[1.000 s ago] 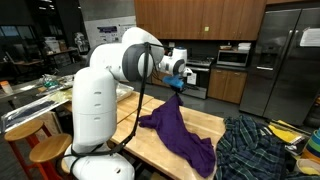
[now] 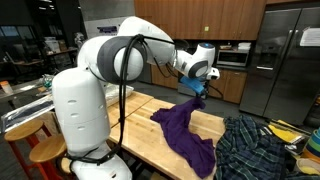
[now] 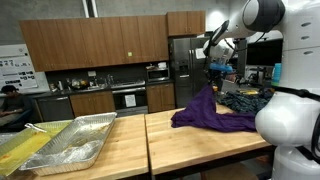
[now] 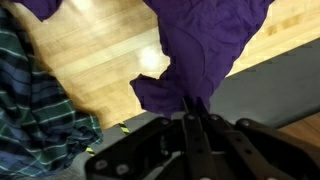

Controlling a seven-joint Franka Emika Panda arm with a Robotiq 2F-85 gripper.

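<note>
A purple cloth (image 2: 180, 125) lies crumpled over the wooden table, and one part of it is drawn up into a peak. At that peak my gripper (image 2: 201, 94) is shut on the cloth, above the table. From the other side, exterior view 2 shows the cloth (image 3: 205, 108) rising to the gripper (image 3: 213, 84) at the right. In the wrist view the cloth (image 4: 195, 45) runs up to the fingertips of the gripper. The exact pinch between the fingers is too dark to make out.
Beside the table is a heap of dark plaid cloth (image 2: 250, 150). The wooden table (image 3: 190, 150) has bare room toward its front and left. A foil-lined tray (image 3: 75, 140) stands on the left in exterior view 2. A person (image 2: 200, 65) is in the background at the left in exterior view 2.
In exterior view 1 my gripper has moved to the right, carrying the raised peak of the purple cloth along. The lower part on the table has shifted little.
</note>
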